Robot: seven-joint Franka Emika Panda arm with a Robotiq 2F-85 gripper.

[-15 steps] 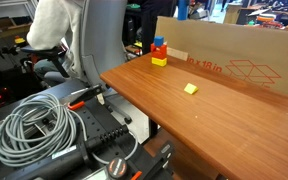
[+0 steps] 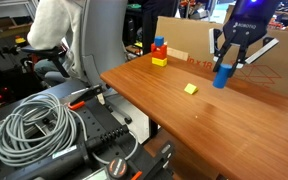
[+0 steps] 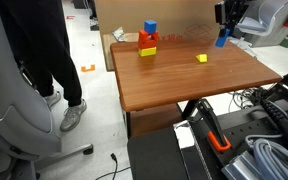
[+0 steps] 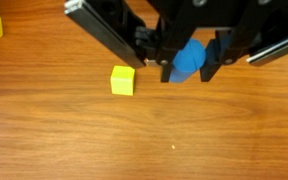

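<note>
A blue cylinder (image 2: 222,76) is between the fingers of my gripper (image 2: 230,62), which is shut on it. It hangs upright low over the wooden table's back right part; whether its base touches the wood I cannot tell. The wrist view shows the blue cylinder (image 4: 188,62) end-on between the dark fingers. A yellow block (image 2: 191,88) lies alone on the table, to the left of the cylinder in both exterior views. At the table's far left stands a stack with a yellow block (image 2: 159,62) at the bottom, a red block (image 2: 159,52) above it and a blue piece (image 2: 159,42) on top.
The wooden table (image 2: 209,120) is bare across its front and right. A cardboard panel (image 2: 254,68) stands along its back edge. Coiled grey cable (image 2: 29,130) and black equipment lie off the table's front left side.
The blue cylinder, held by my gripper, has come from high near the stack to low over the wood, further right. Blocks on the table have not moved.
</note>
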